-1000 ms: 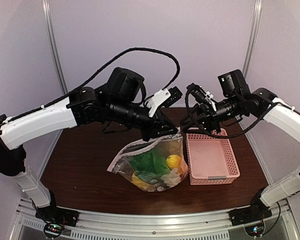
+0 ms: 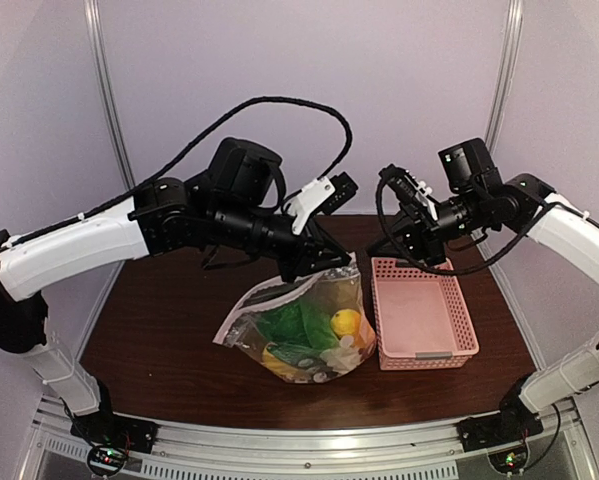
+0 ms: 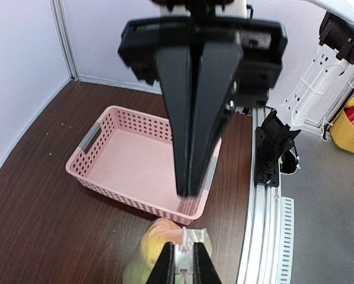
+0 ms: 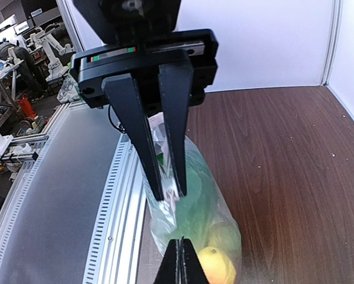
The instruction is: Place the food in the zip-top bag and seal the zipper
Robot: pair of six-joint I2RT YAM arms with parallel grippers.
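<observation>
In the top view, a clear zip top bag (image 2: 357, 295) holds a yellow-orange fruit (image 2: 345, 322), a green item (image 2: 284, 322) and other food. A white zipper strip (image 2: 259, 293) slants along its upper left edge; whether it is sealed I cannot tell. My left gripper (image 2: 347, 259) is shut on the strip's upper right end, and the left wrist view shows a bit of white zipper (image 3: 184, 255) between its fingers. To its right, my right gripper (image 2: 372, 252) is shut with nothing between its fingers; the bag's end is outside them.
Close on the bag's right is an empty pink basket (image 2: 424, 310), partly under the right arm. Bare dark table (image 2: 159, 330) lies to the left. A yellow bin of produce (image 3: 349, 133) shows off the table in the left wrist view.
The left gripper and bag have barely shifted. My right gripper closed at the bag's upper right end but missed it, catching none of the bag.
</observation>
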